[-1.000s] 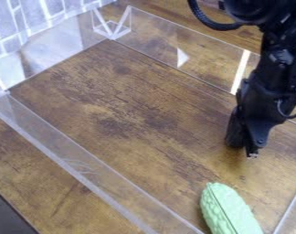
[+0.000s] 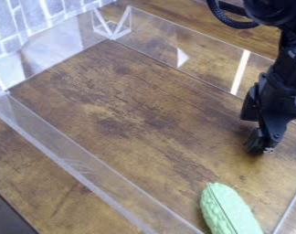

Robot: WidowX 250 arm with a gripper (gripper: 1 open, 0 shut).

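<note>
A black robot gripper (image 2: 258, 128) hangs low over the wooden board at the right edge of the view, its fingers angled downward; whether anything sits between them is hard to see. A pale green bumpy object, shaped like a corncob (image 2: 228, 208), lies near the bottom right, apart from the gripper and below it in the view, partly cut off by the frame edge.
Clear plastic walls (image 2: 75, 164) enclose the wooden work area (image 2: 126, 119). Its middle and left are empty. A white tiled or patterned surface (image 2: 28, 23) is at the back left.
The gripper has moved to the right over the last second, further toward the edge of the view. The green object has stayed put.
</note>
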